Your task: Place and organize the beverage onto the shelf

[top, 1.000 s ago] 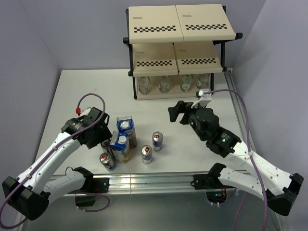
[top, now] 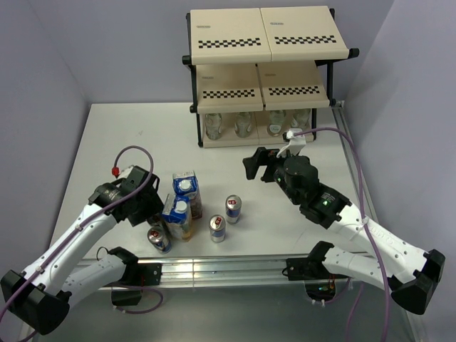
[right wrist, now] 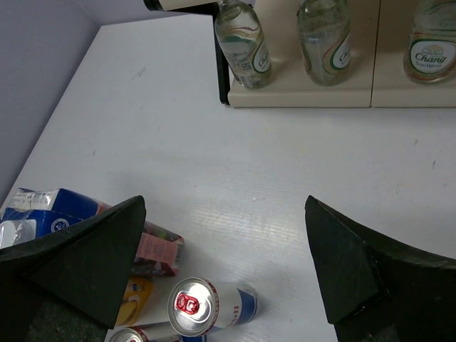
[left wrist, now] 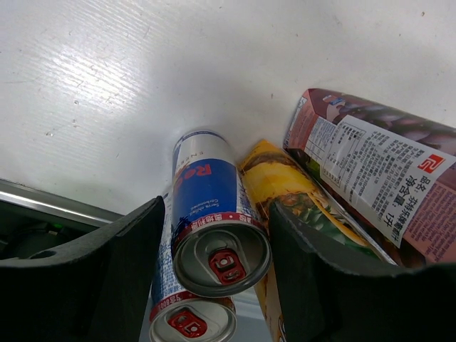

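Note:
In the left wrist view a blue and silver can stands between the fingers of my left gripper. The right finger is close against it, while a narrow gap shows at the left finger, so the gripper is still open around it. From the top this can is mostly hidden under the gripper. A second can stands just in front. Two more cans, one nearer and one farther, stand to the right of two cartons, a front one and a rear one. My right gripper is open and empty above the table.
At the back stands a tiered shelf with several glass bottles on its lowest level; its upper levels look empty. The front carton crowds the can on its left. The table is clear behind the drinks.
My left gripper has shifted slightly toward the front, down over the rear can. The right arm has moved a little left. The cans and cartons look unmoved.

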